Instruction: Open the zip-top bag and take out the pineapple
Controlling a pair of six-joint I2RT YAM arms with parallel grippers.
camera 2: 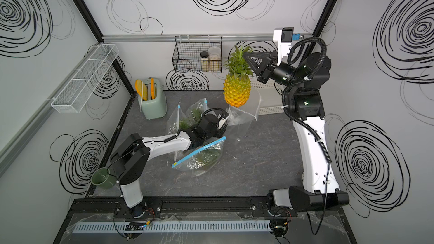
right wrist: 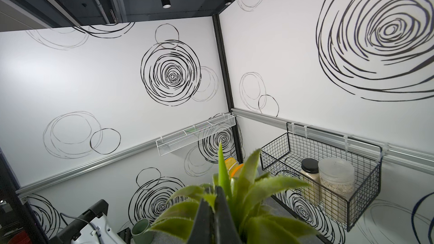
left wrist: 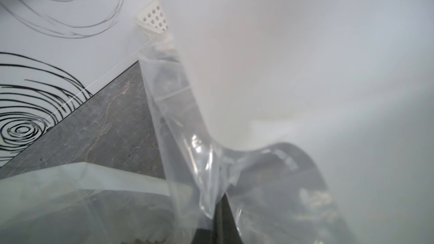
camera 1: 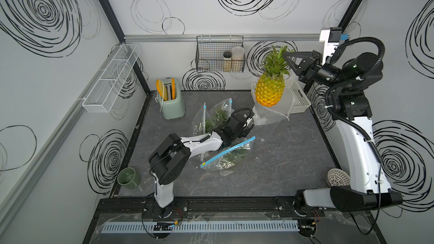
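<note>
The pineapple (camera 1: 269, 90) hangs high by its leaves, which my right gripper (camera 1: 284, 55) is shut on; the leaves (right wrist: 253, 185) surround its fingers in the right wrist view. The clear bag (camera 1: 271, 119) droops just below and right of the fruit. Low over the table my left gripper is shut on the bag's crumpled film. More zip bags (camera 1: 228, 156) with green contents and blue zips lie around the left arm.
A white perforated basket (camera 1: 300, 99) stands at the back right, a mint holder (camera 1: 172, 106) with yellow-handled tools at the back left. A green cup (camera 1: 128, 177) is front left; a wire basket (camera 1: 208, 56) hangs on the back wall. Right table front is clear but for a small white woven basket at the corner.
</note>
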